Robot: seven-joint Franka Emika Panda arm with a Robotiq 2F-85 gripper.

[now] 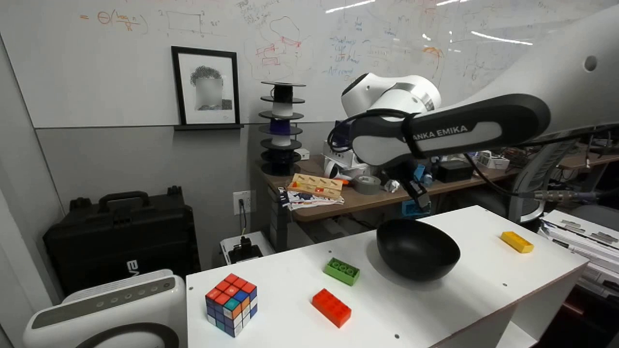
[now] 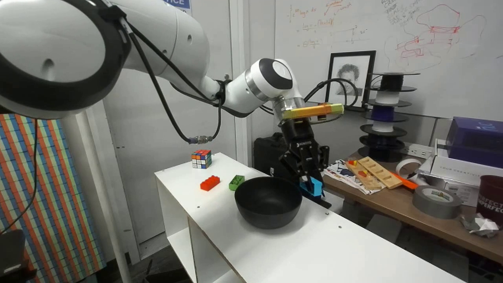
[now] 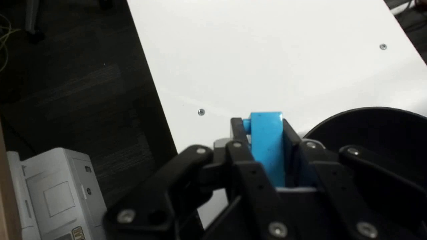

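A blue brick (image 3: pixel 267 150) is clamped between the fingers of my gripper, which is shut on it. From the second exterior view, the blue brick (image 2: pixel 312 187) hangs just beyond the bowl's rim, on the side towards the wooden desk. The black bowl (image 1: pixel 415 252) stands upright on the white table (image 1: pixel 278 278), and no brick shows in the visible part of its inside. Left of it in the first exterior view lie a green brick (image 1: pixel 342 271) and a red brick (image 1: pixel 331 307). A yellow brick (image 1: pixel 517 241) rests to its right.
A Rubik's cube (image 1: pixel 232 304) occupies the table's left end. Behind the table, the wooden desk (image 2: pixel 476 236) carries grey tape (image 2: pixel 436 200) and a wooden tray (image 2: pixel 379 170). Bare tabletop lies between the bowl and the yellow brick.
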